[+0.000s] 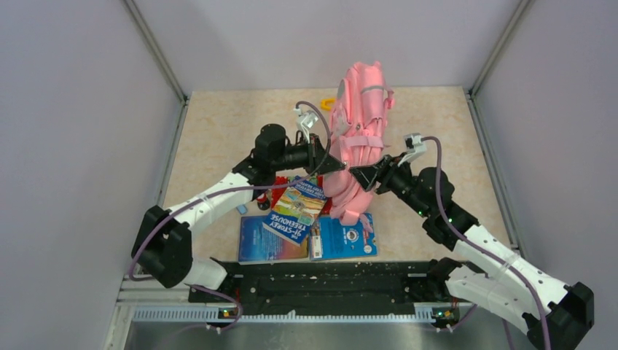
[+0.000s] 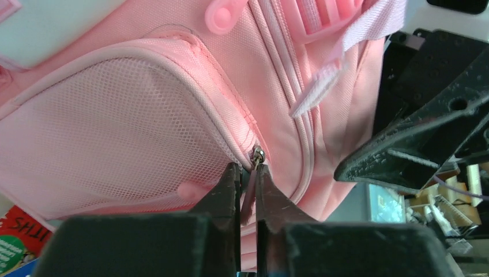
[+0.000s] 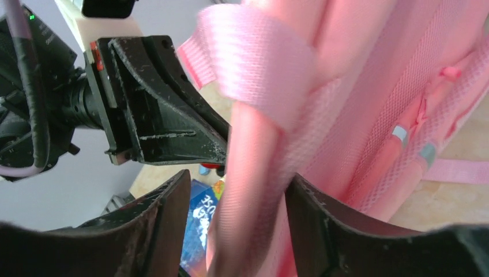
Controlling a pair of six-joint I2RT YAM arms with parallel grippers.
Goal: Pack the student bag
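The pink backpack (image 1: 357, 109) lies upright along the table's middle. My left gripper is shut on a zipper pull (image 2: 258, 154) beside a mesh pocket (image 2: 115, 127) on the bag. My right gripper is part open, a padded pink strap (image 3: 256, 173) between its fingers; whether it grips the strap cannot be told. Books in red and blue, including a blue one (image 1: 342, 240), lie at the front of the table, partly under the bag, beside a small dark red item (image 1: 262, 200).
A yellow object (image 1: 326, 103) sits behind the bag. The table's left and right sides (image 1: 430, 117) are mostly clear. Grey walls enclose the sides and back.
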